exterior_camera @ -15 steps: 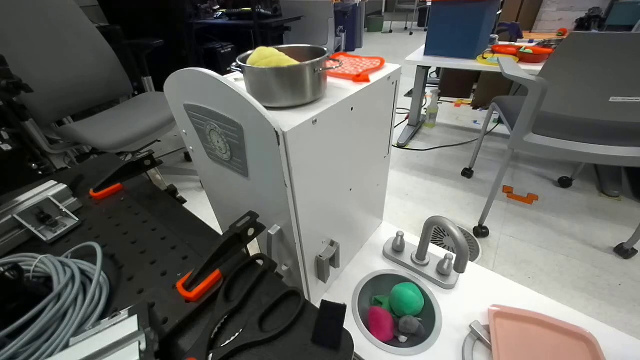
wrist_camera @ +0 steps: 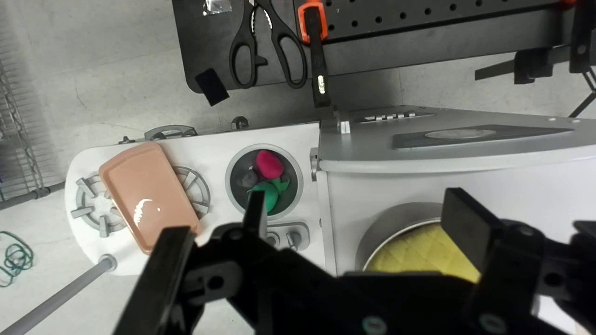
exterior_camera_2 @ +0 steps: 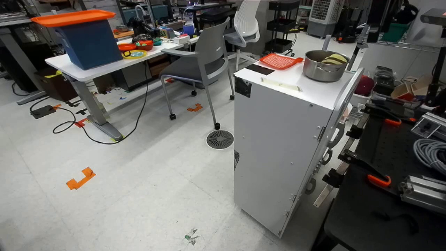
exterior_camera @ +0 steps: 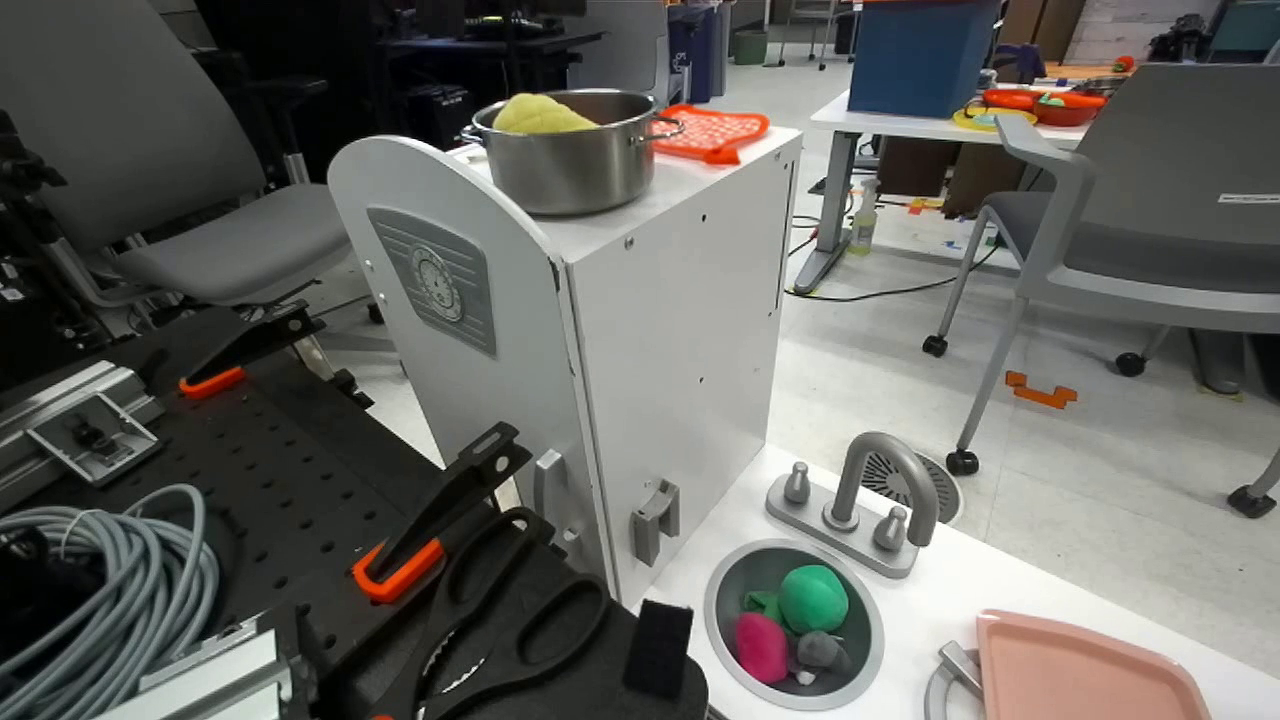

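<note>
In the wrist view my gripper stands open, its dark fingers wide apart, with nothing held between them. Below it, on the right, is a steel pot (exterior_camera: 570,168) on top of the white cabinet (exterior_camera: 672,324). A yellow quilted item (wrist_camera: 422,254) lies in the pot, partly covered by my right finger in the wrist view. The round sink (wrist_camera: 299,178) holds a green item (wrist_camera: 268,196), a pink item (wrist_camera: 269,164) and a small grey item (wrist_camera: 248,178). Neither exterior view shows the gripper.
A pink tray (wrist_camera: 148,192) lies across the burners. The faucet (exterior_camera: 882,474) rises beside the sink. On the cabinet top sits an orange slotted item (exterior_camera_2: 280,61) behind the pot. Scissors (wrist_camera: 246,50) and orange-tipped clamps (exterior_camera: 396,570) rest on the black table.
</note>
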